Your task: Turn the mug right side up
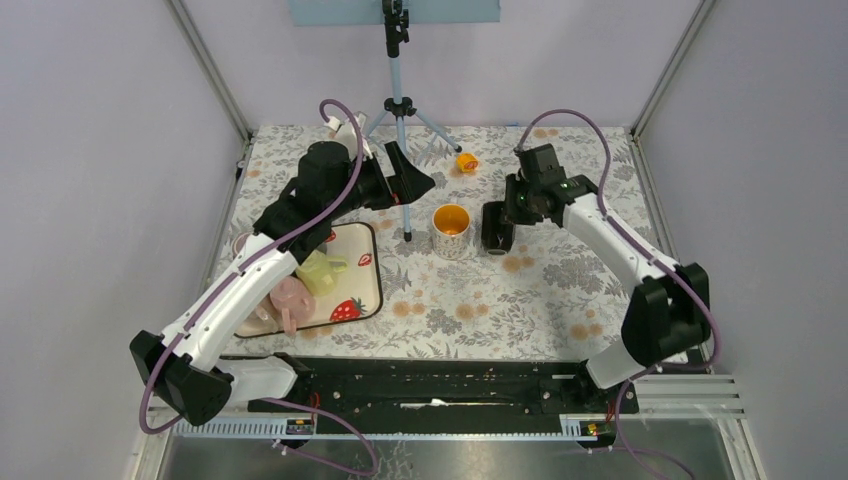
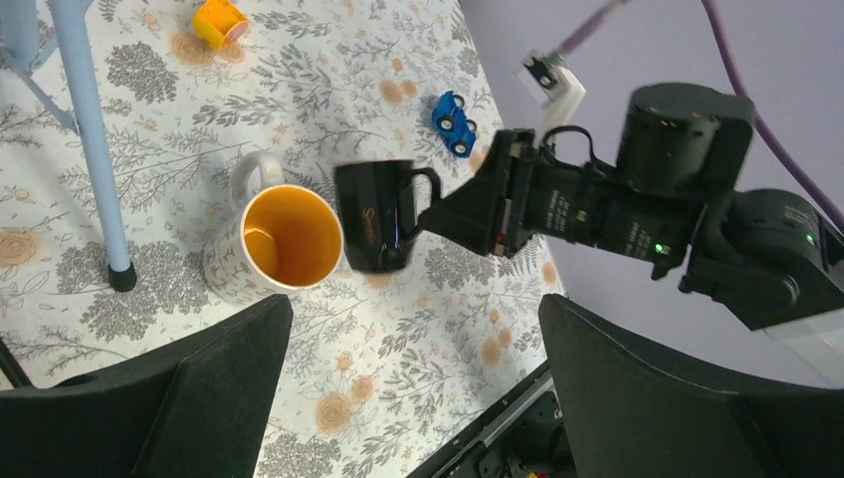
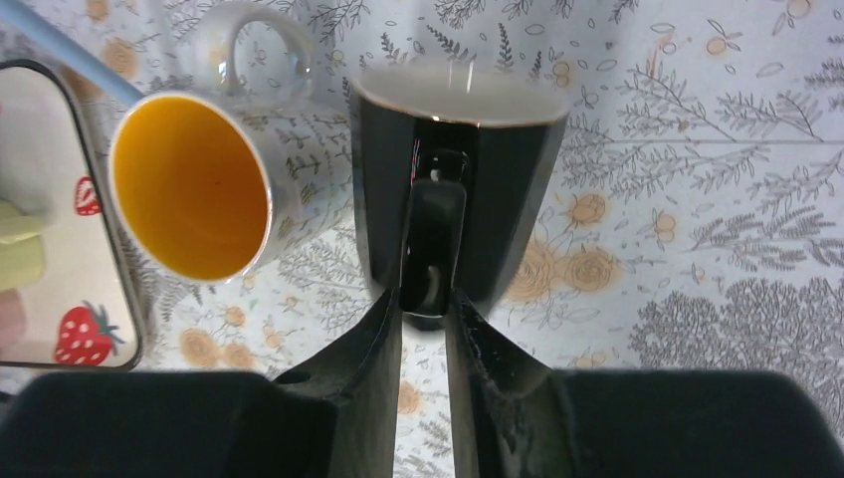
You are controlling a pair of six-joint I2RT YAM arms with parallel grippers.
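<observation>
A black mug (image 1: 494,230) is beside the white patterned mug (image 1: 449,234), whose orange inside faces the cameras. The black mug (image 2: 370,214) looks tipped on its side in the left wrist view, its handle toward my right gripper. That gripper's fingertips are at the handle in the right wrist view; whether they still grip it or whether the mug rests on the table I cannot tell. My left gripper (image 1: 405,175) stands open and empty above the table, left of both mugs.
A tray (image 1: 360,300) with pastel cups lies at the left. A tripod leg (image 2: 95,169), a small orange toy (image 1: 466,161) and a blue toy car (image 2: 453,124) are behind. The front middle is clear.
</observation>
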